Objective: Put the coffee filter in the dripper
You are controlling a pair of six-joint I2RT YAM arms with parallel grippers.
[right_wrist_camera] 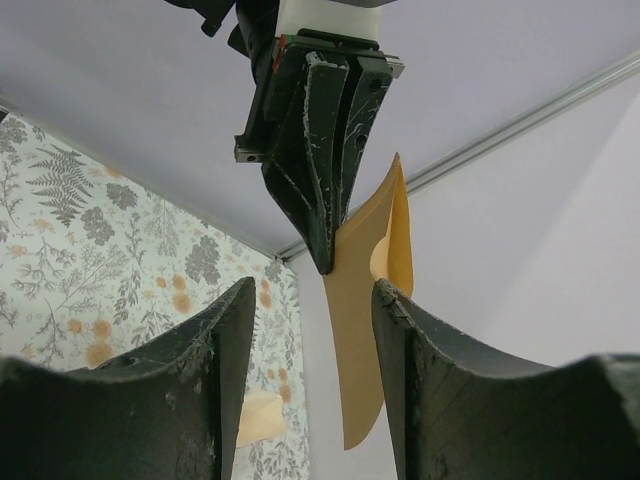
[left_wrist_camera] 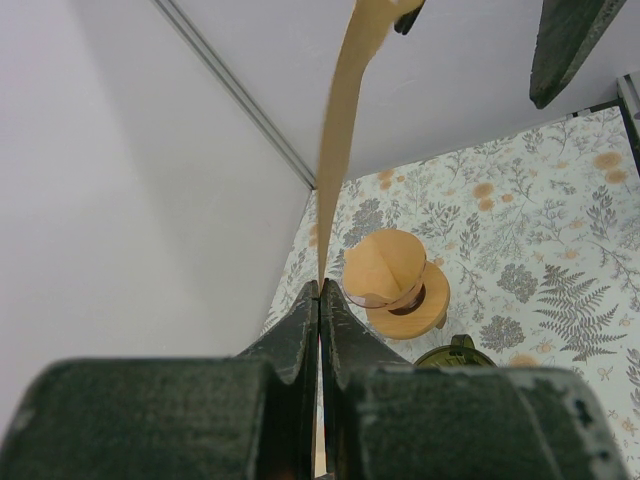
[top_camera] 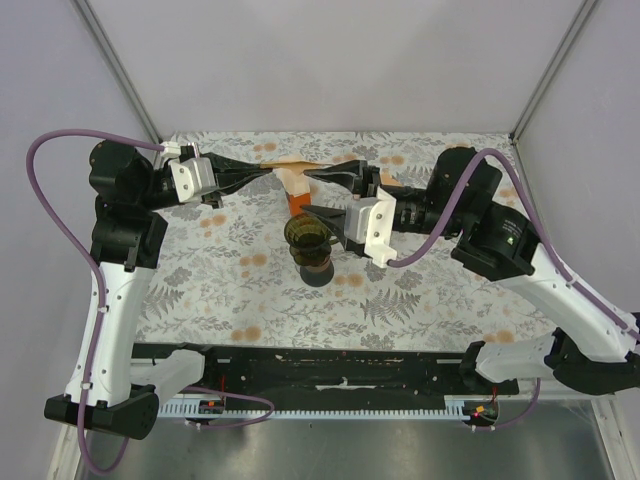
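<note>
My left gripper [top_camera: 268, 170] is shut on the brown paper filter [left_wrist_camera: 338, 130], gripping its edge high above the table. In the right wrist view the filter [right_wrist_camera: 350, 315] hangs from the left gripper's tips, slightly parted along one side. My right gripper [top_camera: 322, 192] stands open beside it, fingers [right_wrist_camera: 220, 370] apart around the filter's near edge. Below is a dark green glass dripper [top_camera: 307, 235] on a dark base. A cone-shaped brown object [left_wrist_camera: 385, 265] on a round stand shows in the left wrist view.
An orange box [top_camera: 298, 200] with pale paper stands behind the dripper. The patterned table [top_camera: 220, 290] is otherwise mostly clear, with walls at the back and both sides.
</note>
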